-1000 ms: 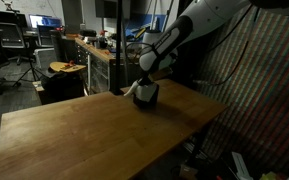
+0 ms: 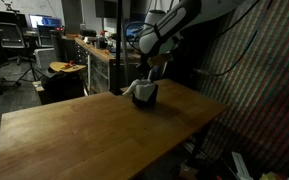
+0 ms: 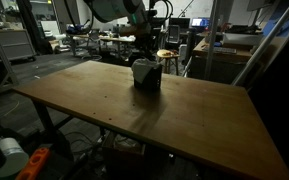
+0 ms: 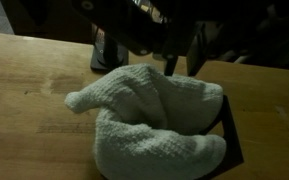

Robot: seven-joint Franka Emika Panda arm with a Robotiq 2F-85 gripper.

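A white knitted cloth (image 4: 149, 125) sits bunched in a small black box (image 4: 230, 145), part of it hanging out over one side. In exterior view 1 the cloth (image 2: 142, 90) covers much of the box (image 2: 147, 101) on the wooden table. My gripper (image 2: 150, 71) is just above them. Dark fingers (image 4: 170, 62) show near the top of the wrist view, close to the cloth's upper edge. The fingers stand a little apart there.
A dark flat object (image 4: 107, 50) shows past the cloth in the wrist view. Most of the wooden table (image 2: 74, 135) is bare. A dark vertical post (image 2: 118, 50) rises behind the table. Chairs and desks stand farther back.
My arm and gripper have risen a little above the box over the last second. The box stays in the same spot, with the cloth over it looking much the same.
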